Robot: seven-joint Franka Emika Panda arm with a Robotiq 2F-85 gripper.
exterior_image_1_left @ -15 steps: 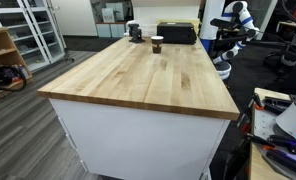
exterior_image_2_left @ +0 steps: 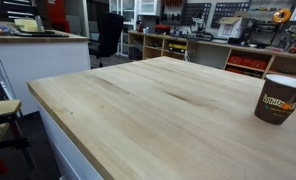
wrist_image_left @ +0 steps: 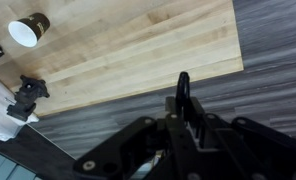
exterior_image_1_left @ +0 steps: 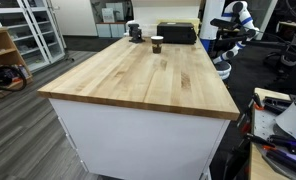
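In the wrist view my gripper appears shut on a slim black object (wrist_image_left: 183, 88) that points up the frame. What this object is cannot be told. Beyond it lies the wooden tabletop (wrist_image_left: 138, 60), while dark floor shows behind the gripper's body. A paper cup (wrist_image_left: 29, 30) stands on the wood toward the upper left, well apart from the gripper. The same brown printed cup (exterior_image_2_left: 278, 98) stands upright at the right in exterior view 2, and the cup (exterior_image_1_left: 157, 44) is at the far side of the table in exterior view 1. Neither exterior view shows my gripper.
A black device (wrist_image_left: 28, 96) sits by the table's edge in the wrist view. In exterior view 1, a black case (exterior_image_1_left: 176, 32) and a small dark device (exterior_image_1_left: 136, 34) stand at the back. Most of the wooden top (exterior_image_1_left: 128, 80) is bare.
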